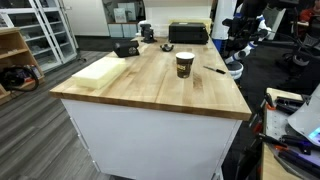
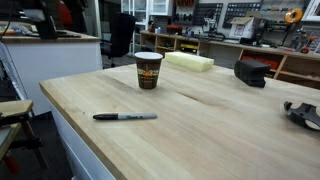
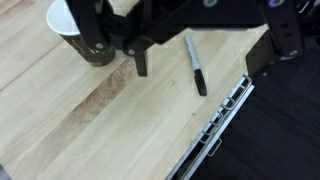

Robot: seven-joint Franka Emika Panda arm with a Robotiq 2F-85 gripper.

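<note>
A marker (image 3: pixel 199 75) with a grey body and a black end lies flat on the wooden tabletop (image 3: pixel 140 130). It also shows as a thin dark marker (image 1: pixel 215 70) near the table's right edge, and side-on as a marker (image 2: pixel 125 116) in exterior view 2. My gripper is open, and in the wrist view the marker appears between its spread fingers, with nothing held. Exterior view 1 has the gripper (image 1: pixel 236 46) raised beyond the table's right edge. A dark paper cup (image 2: pixel 148 74) with a white rim stands upright on the tabletop.
A pale yellow block (image 1: pixel 100 72) lies at the table's left side. Farther back are a black block (image 2: pixel 251 72) and a dark curved object (image 2: pixel 303 114). Bare tabletop surrounds the marker, whose black end is close to the table edge.
</note>
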